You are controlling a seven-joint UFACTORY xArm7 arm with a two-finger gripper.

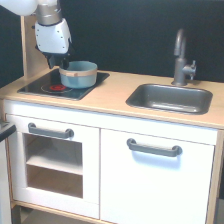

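A blue-grey pot (pixel 80 77) stands upright on the black cooktop (pixel 47 84) of a toy kitchen, toward its right part. My gripper (pixel 57 63) reaches down from the upper left, with its dark fingers at the pot's left rim. Whether the fingers touch the pot or hold its rim or a handle is too small to make out. The pot's inside is mostly out of sight. A red burner ring (pixel 53 87) shows to the left of the pot.
Bare wooden counter (pixel 114 88) lies between the cooktop and the metal sink (pixel 170 97). A grey faucet (pixel 181 62) rises behind the sink. Below are an oven door (pixel 53 166) with a dark handle (pixel 50 131) and a white cabinet door (pixel 153 185).
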